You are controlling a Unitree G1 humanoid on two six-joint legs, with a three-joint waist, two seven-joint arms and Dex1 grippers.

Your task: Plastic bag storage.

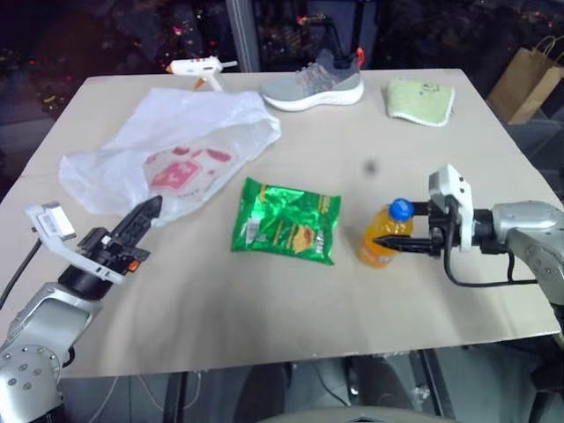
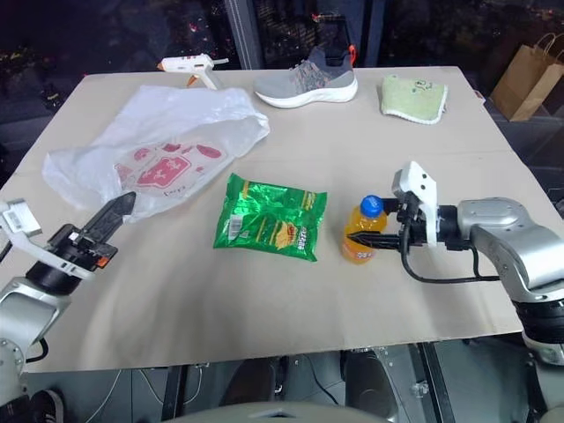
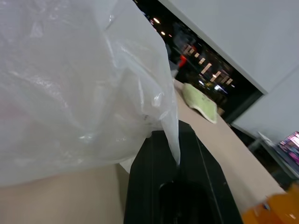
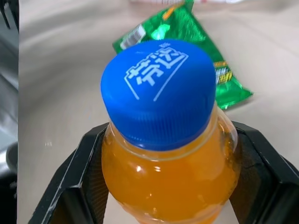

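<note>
An orange soda bottle (image 1: 379,249) with a blue cap stands upright near the table's front right. My right gripper is shut on its body, a finger on either side. At the left lies a white plastic bag (image 1: 189,132) with red print. The bag's edge is pinched in my left gripper, whose black fingers are together on the film. Between the arms, a green snack packet (image 1: 286,222) rests flat on the table. The bottle's lower part is hidden in the right wrist view.
Along the back edge are a white glue gun (image 1: 201,68), a grey shoe (image 1: 313,84) and a light green cloth (image 1: 419,101). A brown paper bag (image 1: 526,84) stands beyond the table's right side. The front middle of the table is otherwise bare.
</note>
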